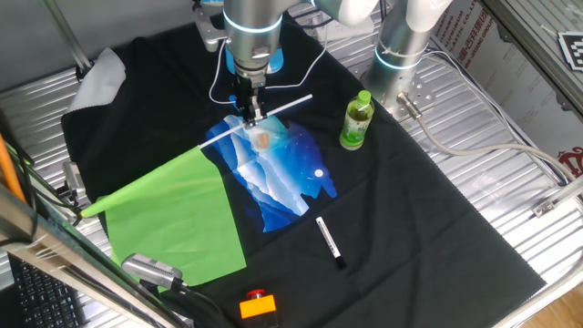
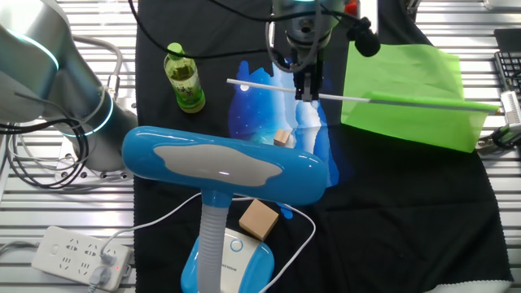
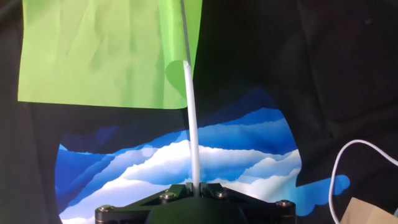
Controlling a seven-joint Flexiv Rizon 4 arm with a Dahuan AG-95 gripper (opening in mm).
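A green flag [image 1: 178, 223] lies spread toward the left in exterior view 1, its white pole [image 1: 293, 103] running across the blue mountain picture [image 1: 282, 173]. My gripper [image 1: 252, 118] is shut on the pole's bare part, with a free end sticking out beyond the fingers. In the wrist view the pole [image 3: 193, 140] rises from between the closed fingertips and enters the sleeve of the green cloth [image 3: 102, 56]. From exterior view 2 the pole [image 2: 342, 98] crosses the gripper [image 2: 307, 94] sideways. How high the pole is above the table is hard to tell.
A green-capped bottle [image 1: 357, 120] stands to the right of the picture, and a marker [image 1: 331, 242] lies in front. A blue-and-white lamp [image 2: 224, 165] and wooden block [image 2: 259, 219] are at the opposite side. The black cloth at front right [image 1: 428, 246] is clear.
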